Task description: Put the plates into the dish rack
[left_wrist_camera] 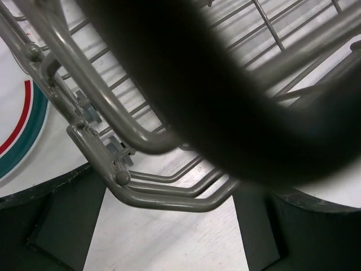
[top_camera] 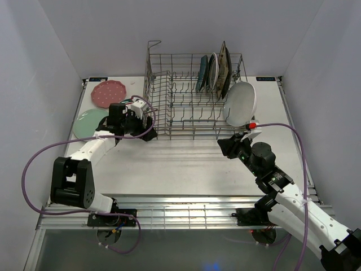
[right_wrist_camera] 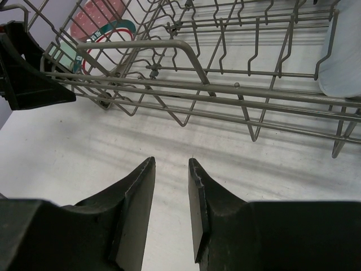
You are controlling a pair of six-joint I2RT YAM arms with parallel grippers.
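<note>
The wire dish rack (top_camera: 186, 134) holds several plates upright at its back right and a white plate (top_camera: 240, 103) at its right front. A pink plate (top_camera: 108, 93), a green plate (top_camera: 88, 122) and a partly hidden teal-rimmed plate (left_wrist_camera: 22, 124) lie left of it. My left gripper stands open around the rack's front-left wire corner, which crosses between its fingers; a blurred dark shape covers part of that wrist view. My right gripper is part open and empty, just in front of the rack's right front.
The counter (top_camera: 180, 169) is clear in front of the rack. Walls close in at back, left and right. Purple cables loop over both arms.
</note>
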